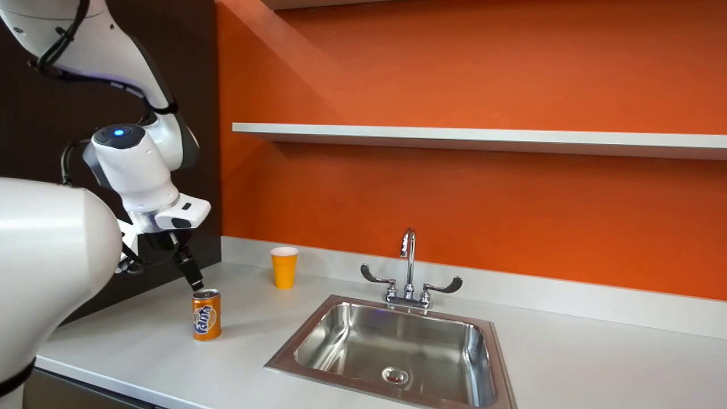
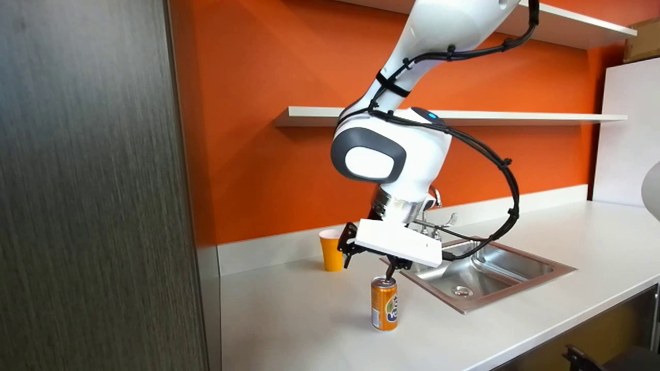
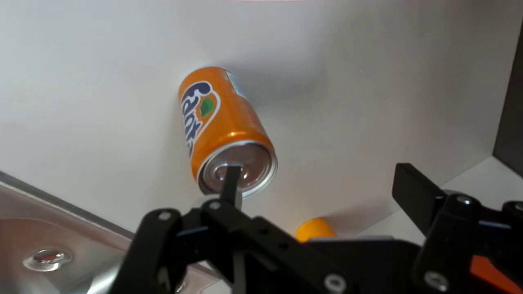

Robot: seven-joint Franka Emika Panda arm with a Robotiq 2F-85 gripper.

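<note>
An orange Fanta can (image 1: 206, 316) stands upright on the counter, left of the sink. Just above and behind it, my gripper (image 2: 368, 272) is open and tilted, its fingers wide apart with nothing between them. In the wrist view, one of the fingers (image 3: 231, 183) overlaps the lid of the can (image 3: 228, 125), while the other finger (image 3: 414, 191) is well off to the right. Whether the nearer fingertip touches the lid cannot be told.
A yellow cup (image 1: 284, 268) stands upright near the back wall. To the right is a steel sink (image 1: 482, 354) with a faucet (image 1: 409, 266). A dark panel (image 2: 105, 185) bounds the counter at the left, and a white shelf (image 1: 477, 137) runs above. Bare counter surrounds the can.
</note>
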